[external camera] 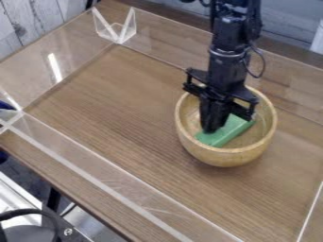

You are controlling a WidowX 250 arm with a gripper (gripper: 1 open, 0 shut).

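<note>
The black robot gripper (214, 115) reaches down into a round tan bowl (229, 153) on the wooden table. A green rectangular object (228, 133) lies in the bowl, partly hidden beneath the gripper's fingers. The fingers look close together over its upper left part; whether they touch or hold it cannot be made out.
Bare wooden table (101, 132) fills the left and middle, with a clear V-shaped plastic piece near the top left. A dark round object with cables (25, 227) sits at the bottom left corner.
</note>
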